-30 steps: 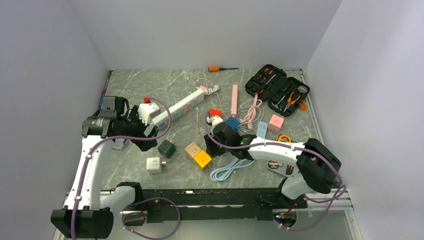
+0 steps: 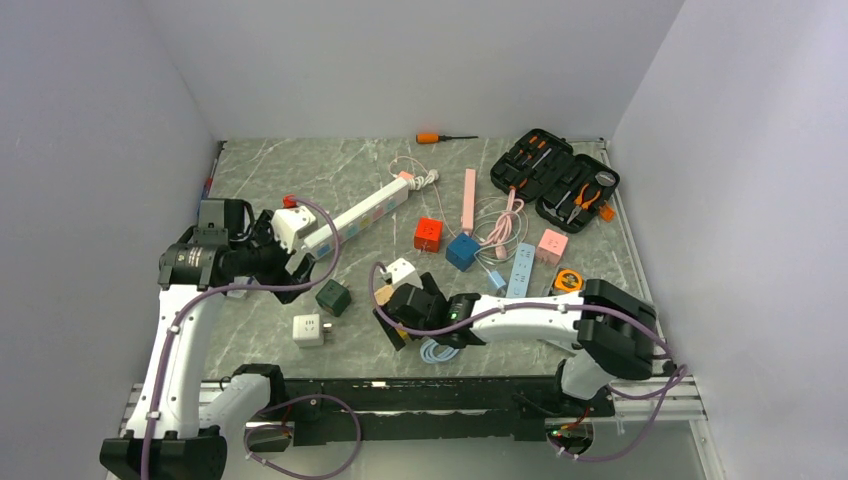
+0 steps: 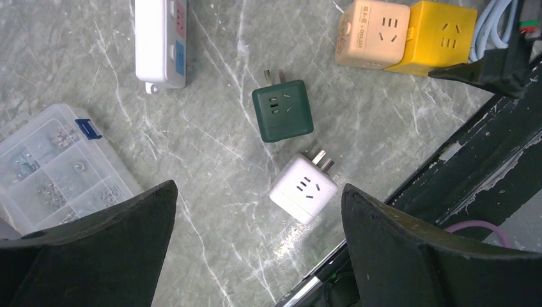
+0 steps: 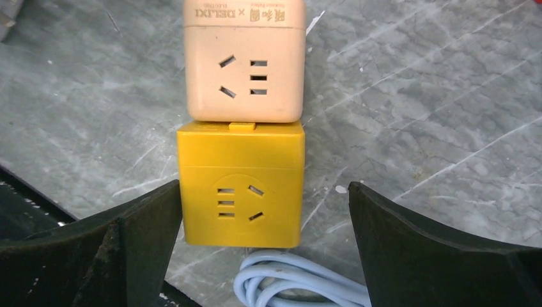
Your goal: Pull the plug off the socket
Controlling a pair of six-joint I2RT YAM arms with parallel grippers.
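Note:
The yellow plug cube (image 4: 241, 185) and the peach socket cube (image 4: 245, 77) stand end to end, touching, in the right wrist view. My right gripper is open above them, its fingers (image 4: 390, 236) on either side of the yellow cube with a gap on the right; contact on the left cannot be told. From the top, my right gripper mostly hides both cubes. My left gripper is open with nothing held, above bare tabletop on the left side. In the left wrist view the peach cube (image 3: 372, 33) and yellow cube (image 3: 441, 37) also touch.
A green plug cube (image 3: 282, 110) and a white one (image 3: 304, 189) lie near my left gripper. A blue cable (image 4: 287, 278) coils beside the yellow cube. Behind are a white power strip (image 2: 362, 215), a red cube (image 2: 428, 235) and an open tool case (image 2: 553, 175).
My right gripper has opened and moved left over the yellow and peach cubes, which were uncovered before. The left arm has shifted only slightly.

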